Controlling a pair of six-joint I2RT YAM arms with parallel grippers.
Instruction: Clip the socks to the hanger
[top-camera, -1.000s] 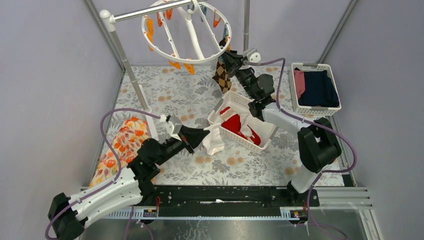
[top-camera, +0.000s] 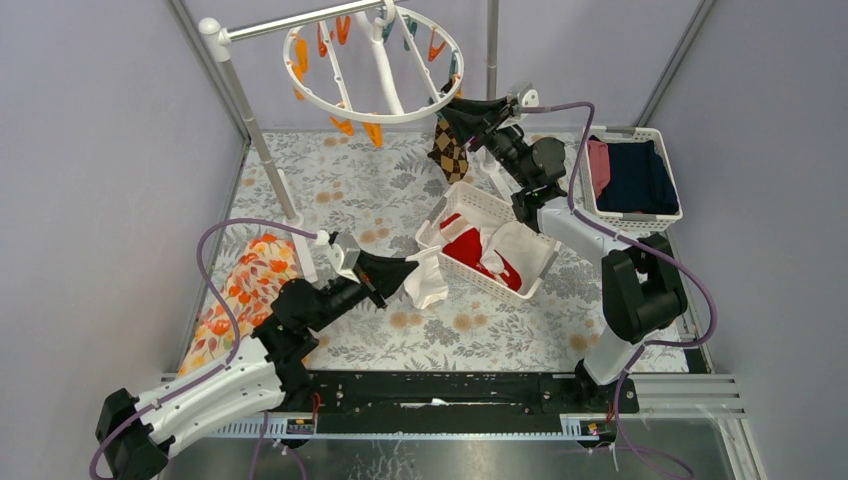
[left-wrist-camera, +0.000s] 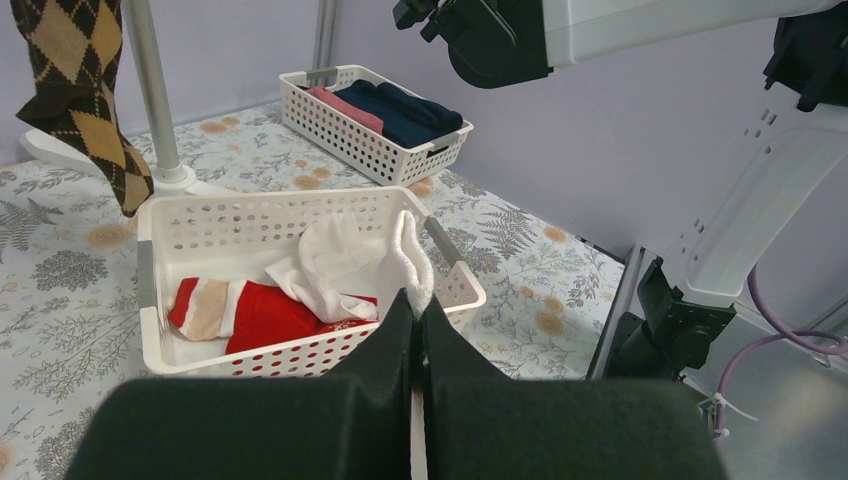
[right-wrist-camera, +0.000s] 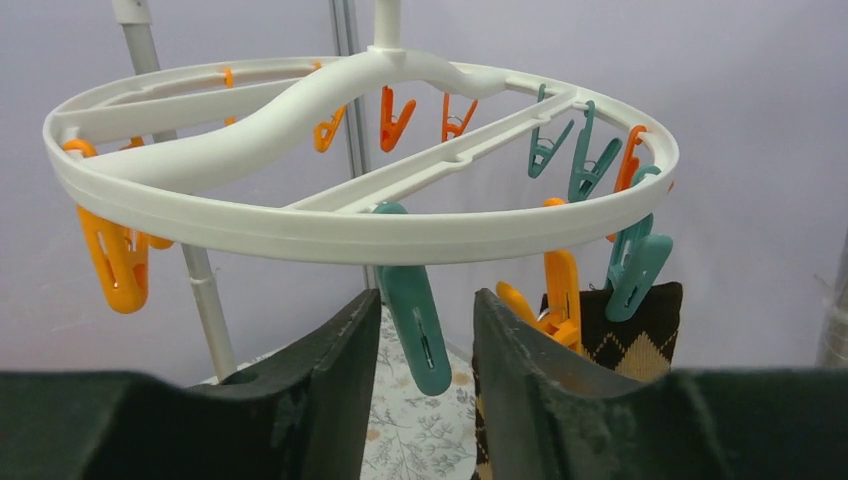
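Note:
A white sock (left-wrist-camera: 407, 262) is pinched in my left gripper (top-camera: 414, 266), which is shut on it; in the top view the sock (top-camera: 428, 283) hangs from the fingertips. High up, the white round hanger (right-wrist-camera: 230, 230) carries orange and teal clips. My right gripper stands partly open below the hanger's rim, and a teal clip (right-wrist-camera: 415, 335) hangs in line with the gap, nearer the left finger. Beyond it, a brown argyle sock (right-wrist-camera: 640, 335) hangs by an orange clip (right-wrist-camera: 562, 290) and a teal clip (right-wrist-camera: 640, 262). The top view shows this sock (top-camera: 449, 150) too.
One white basket (left-wrist-camera: 205, 212) holds red and white socks. Another basket (top-camera: 631, 133) at the back right contains dark blue and pink cloth. An orange floral cloth (top-camera: 240, 295) lies at the left. Between the hanger pole (top-camera: 262, 140) and the baskets, the table is mostly clear.
The right gripper has shifted slightly right at the rim, its wrist turning. The hanger and its clips have rotated or swayed a little. My left arm and the white sock stay put.

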